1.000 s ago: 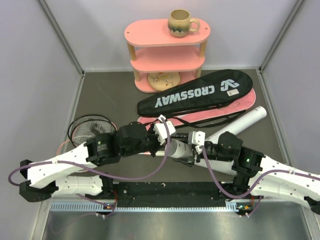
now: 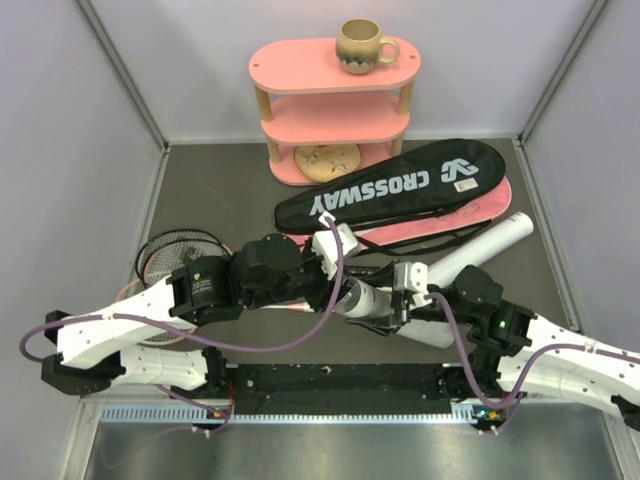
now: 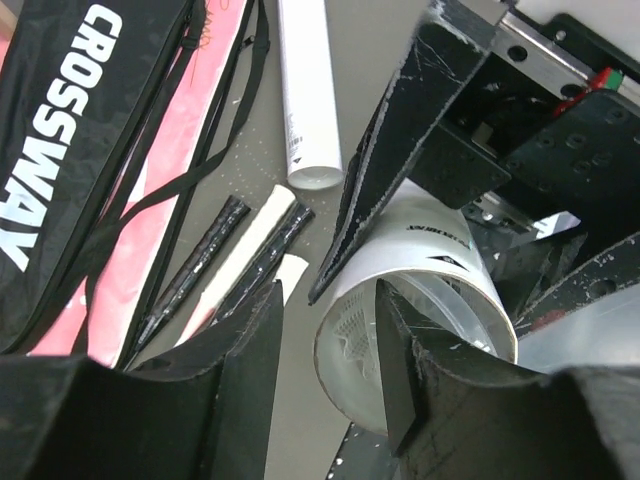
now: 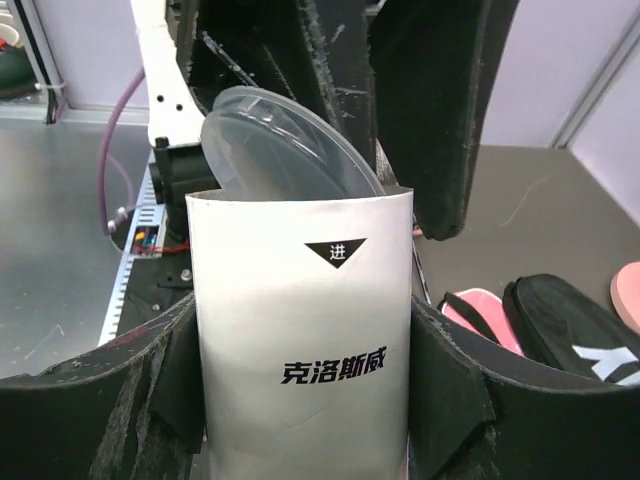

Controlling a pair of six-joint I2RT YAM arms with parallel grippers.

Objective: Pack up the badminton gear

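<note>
My right gripper is shut around the white shuttlecock tube [image 4: 300,330], just below its mouth. The clear cap [image 4: 285,150] is tipped steeply, one edge sunk inside the rim and the other sticking up out of it. In the left wrist view, the tilted cap [image 3: 450,305] shows within the tube's round opening. My left gripper is open at that mouth, one finger [image 3: 395,360] reaching over the opening and the other outside the rim. From above, both grippers hide most of the tube [image 2: 362,299].
A second white tube [image 2: 480,250] lies to the right. Behind are the black CROSSWAY bag [image 2: 390,185] and pink bag [image 2: 490,205]. Rackets [image 2: 180,262] lie on the left, their handles [image 3: 195,265] near the grippers. A pink shelf [image 2: 335,115] stands at the back.
The cap has gone from lying nearly level across the tube's mouth to standing tilted partly inside it. My left gripper has shifted at the rim.
</note>
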